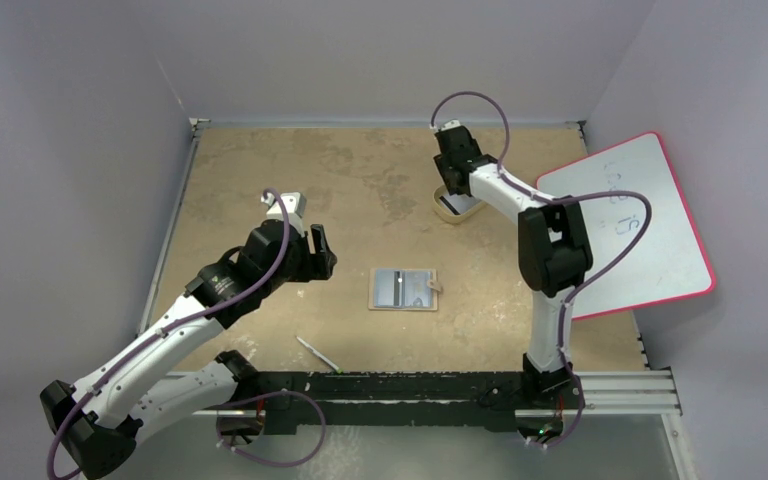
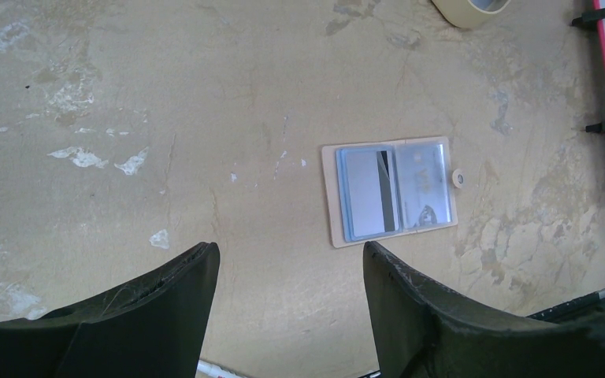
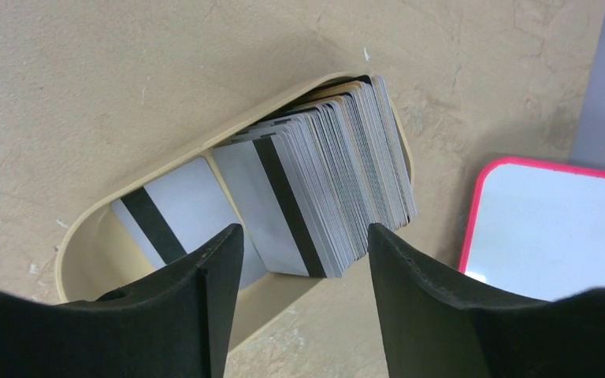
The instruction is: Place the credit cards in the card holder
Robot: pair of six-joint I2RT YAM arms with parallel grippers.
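Note:
The card holder (image 2: 421,181) lies open at the centre front of the table, a card with a dark stripe in its left half. A cream oval box (image 3: 87,236) holds a dense stack of cards (image 3: 327,173) and a lower card with a black stripe (image 3: 181,205). My right gripper is open over this box, its fingertips near the stack's near edge, nothing visibly held. My left gripper (image 1: 318,240) is open over the left-middle of the table, left of and above the card holder, empty between its fingers.
A red-edged whiteboard (image 1: 620,240) covers the right side of the table. A pen (image 1: 317,353) lies at the front edge. The back left and centre of the table are clear. Walls enclose the back and sides.

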